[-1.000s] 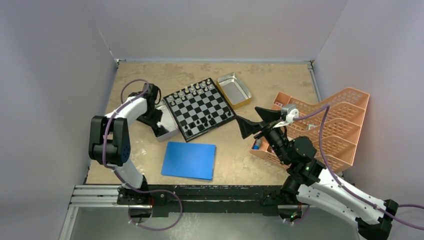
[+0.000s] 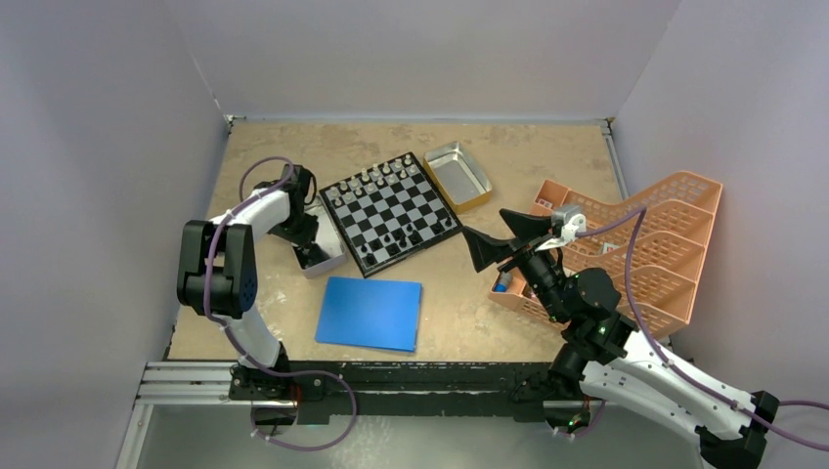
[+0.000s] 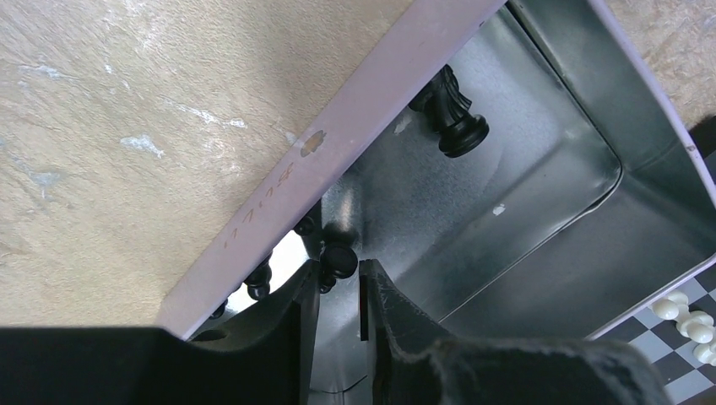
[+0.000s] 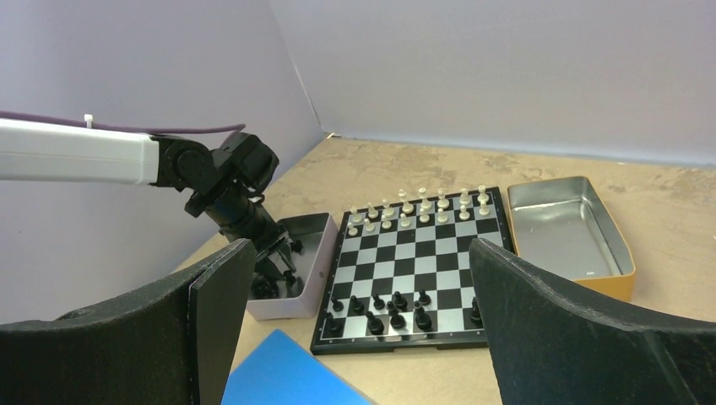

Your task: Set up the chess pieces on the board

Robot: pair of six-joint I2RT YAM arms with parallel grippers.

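My left gripper is down in the lilac-rimmed metal box (image 4: 312, 272), its fingertips part open beside a small black piece (image 3: 339, 260); whether it touches the piece is unclear. Another black piece (image 3: 456, 126) lies higher in that left wrist view, with several more along the wall. The chessboard (image 2: 391, 210) holds white pieces (image 4: 442, 207) along its back rows and black pieces (image 4: 422, 316) at the front. My right gripper (image 2: 497, 233) hangs open right of the board, nothing between its fingers.
An empty metal tray (image 2: 458, 174) stands right of the board. A blue mat (image 2: 368, 314) lies in front. A salmon organiser (image 2: 665, 254) fills the right side. Bare table shows at the back.
The left arm has shifted very slightly at the box; the right arm and the board look unchanged.
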